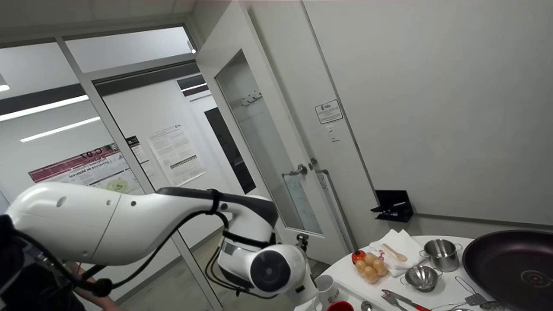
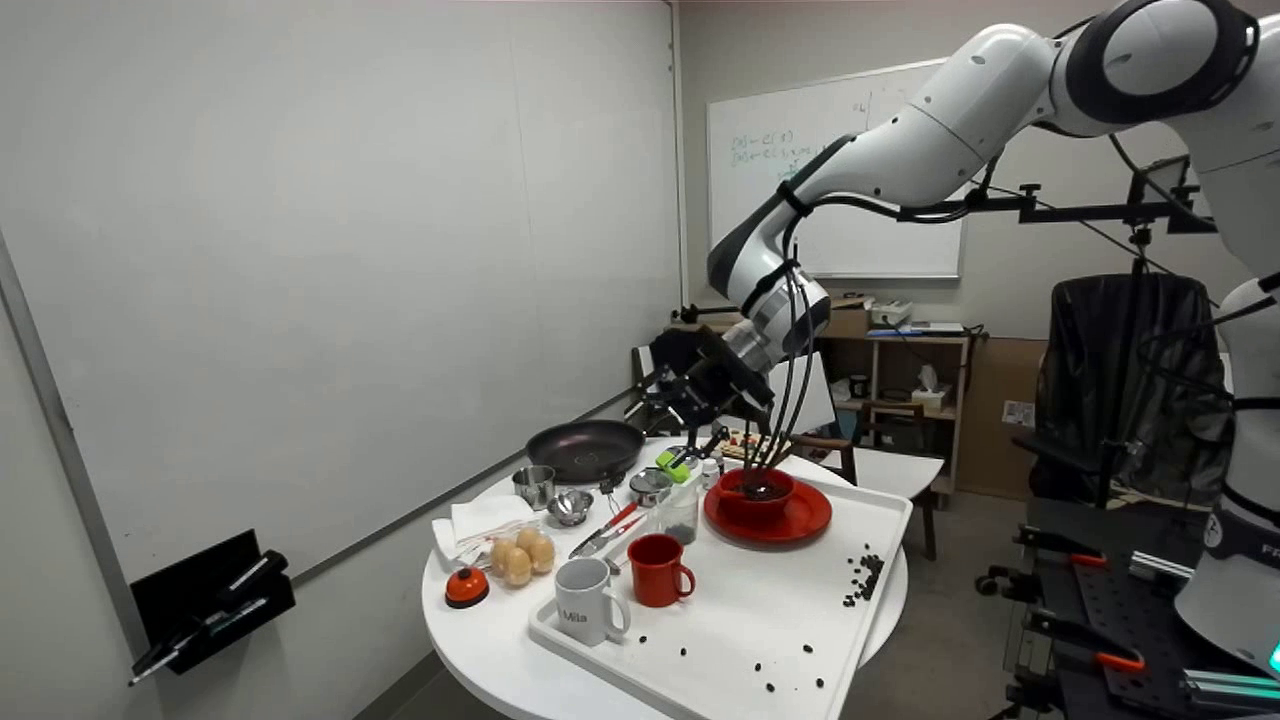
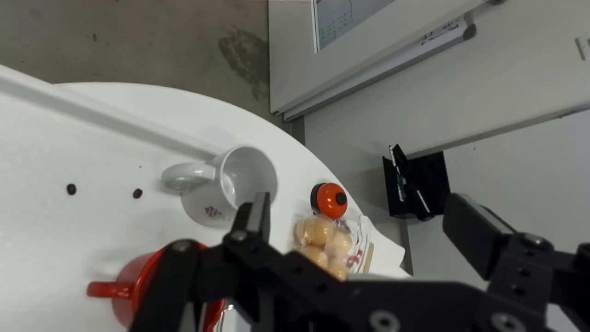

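Note:
My gripper is open in the wrist view, its dark fingers wide apart with nothing between them. In exterior view 2, the gripper [image 2: 679,427] hangs above the far part of the round table. Seen past the left finger in the wrist view are a white mug [image 3: 210,202] and a red mug [image 3: 126,310], the red one partly covered by the gripper. The same white mug [image 2: 584,604] and red mug [image 2: 657,572] stand upright on a white tray [image 2: 738,642]. Exterior view 1 shows the arm, but the fingers are out of view.
An orange-and-black round item [image 2: 467,587] and egg-like objects [image 2: 518,559] lie near the table edge. Behind are metal pots, cutlery and a black pan [image 2: 584,452]. A red bowl [image 2: 752,496] rests on a red plate [image 2: 806,518]. Dark beans are scattered on the tray.

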